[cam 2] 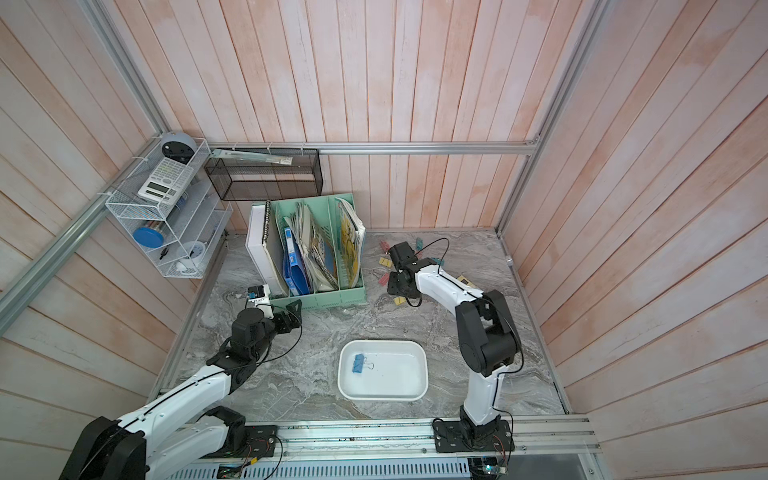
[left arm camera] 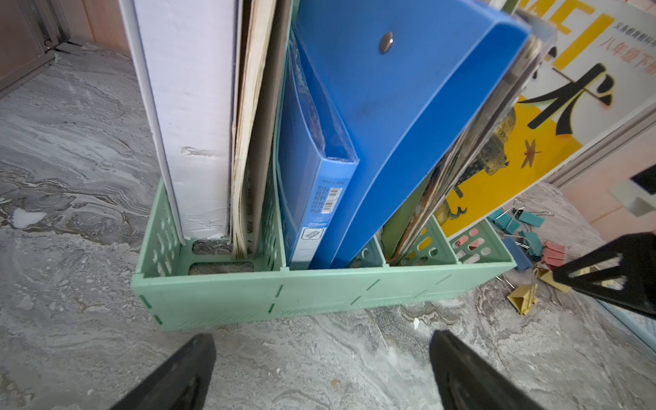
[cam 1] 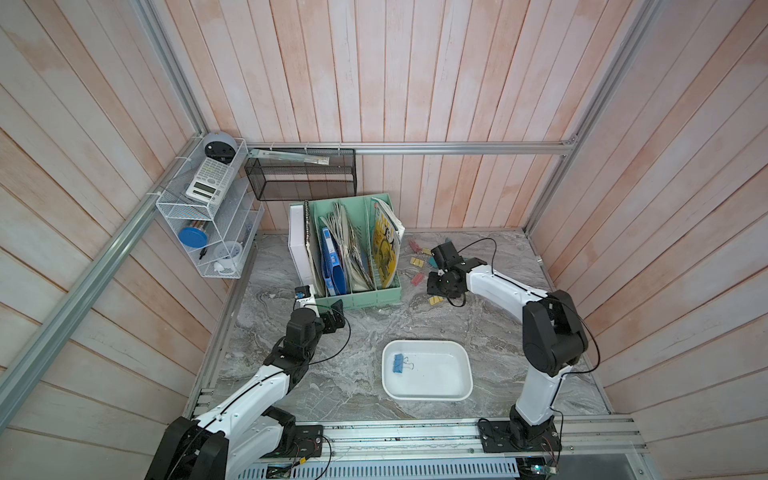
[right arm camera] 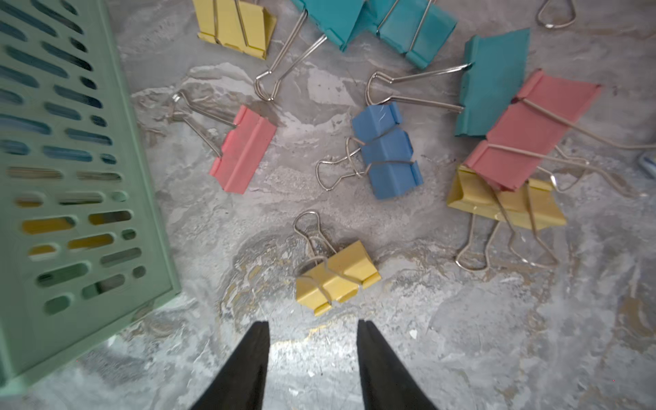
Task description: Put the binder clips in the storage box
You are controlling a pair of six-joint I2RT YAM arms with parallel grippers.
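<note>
One blue binder clip (cam 1: 397, 363) lies in the white storage box (cam 1: 467, 376) at the front of the table. Several clips are scattered on the tabletop beside the green file holder. In the right wrist view, a yellow clip (right arm camera: 337, 276) lies just ahead of my right gripper, whose fingers are apart with nothing between them. Beyond it are a blue clip (right arm camera: 387, 150), a red clip (right arm camera: 244, 149) and a red clip (right arm camera: 531, 130) over a yellow one (right arm camera: 505, 199). Teal clips (right arm camera: 495, 82) lie farther off. My left gripper is open and empty before the file holder.
The green file holder (left arm camera: 328, 290) with folders and books stands close to the left of the loose clips. A wire shelf (cam 1: 209, 212) stands at the left wall. Bare tabletop lies between the file holder and the storage box.
</note>
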